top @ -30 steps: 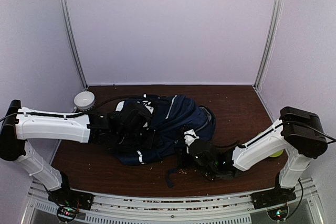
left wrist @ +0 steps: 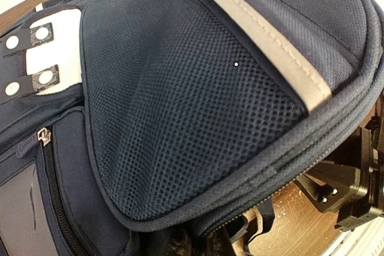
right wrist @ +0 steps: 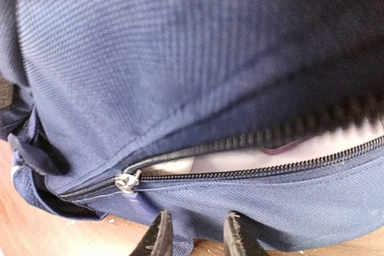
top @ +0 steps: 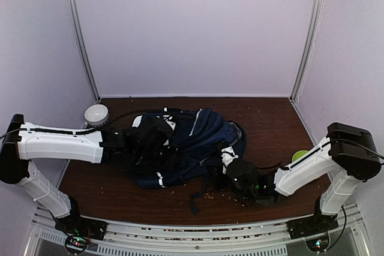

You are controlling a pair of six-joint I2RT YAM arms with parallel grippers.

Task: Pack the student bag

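Note:
A navy backpack (top: 204,130) lies on the table. In the right wrist view its zipper is partly open, the zipper pull (right wrist: 128,181) at the left end and white contents (right wrist: 234,159) showing inside. My right gripper is open just below that zipper, nothing visible between its fingers. My left gripper (top: 171,157) is over the bag's near left part; in the left wrist view its dark fingertips sit low at the bag's zipped edge, shut on the bag, though the grasp is mostly hidden.
A white round container (top: 96,114) stands at the back left. A green round object (top: 299,155) is partly behind the right arm. Bare table (top: 270,118) shows at the back right, and crumbs lie in front of the bag.
My right arm and gripper have moved a little to the right. The left arm and the bag look unchanged.

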